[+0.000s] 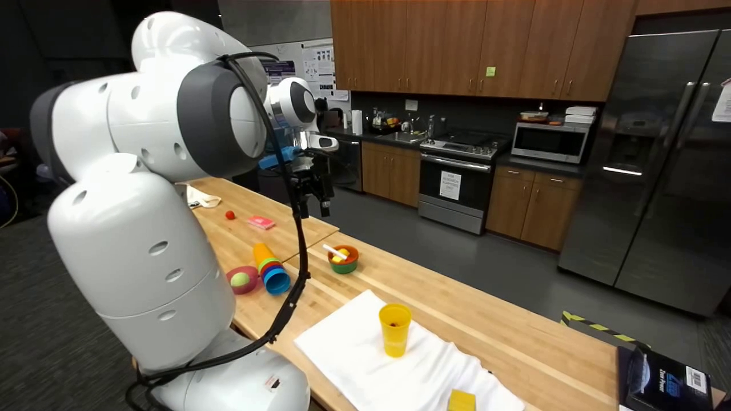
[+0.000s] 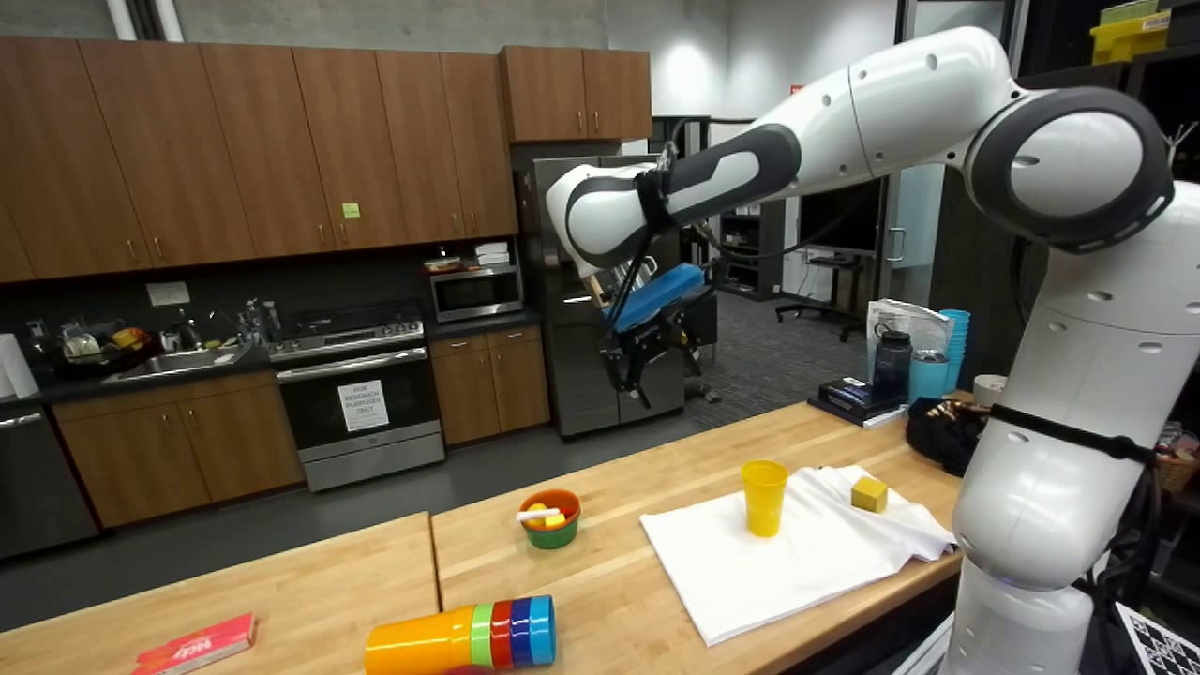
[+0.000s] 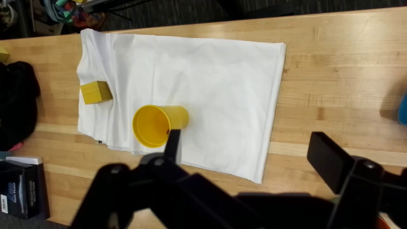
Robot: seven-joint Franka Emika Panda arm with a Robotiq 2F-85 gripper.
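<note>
My gripper is open, its two fingers wide apart with nothing between them. It hangs in the air above the table, as the second exterior view also shows the gripper [image 2: 637, 381]. Below, a yellow cup [image 3: 151, 126] stands upright on a white cloth [image 3: 225, 99], with something small and dark inside. On the cloth's rumpled end rests a yellow block [image 3: 95, 92]. Near the table's far edge is an orange and green bowl [image 2: 550, 529], or two stacked, holding yellow pieces and a white stick. Nested colored cups [image 2: 495, 634] lie sideways.
A pink bowl [image 1: 240, 287] with a greenish ball touches or nearly touches the nested cups. Beyond are a pink packet [image 1: 261, 222] and a red ball [image 1: 230, 215]. A dark box [image 2: 861, 396] and bottle [image 2: 892, 366] crowd the opposite end. Bare wood surrounds the cloth.
</note>
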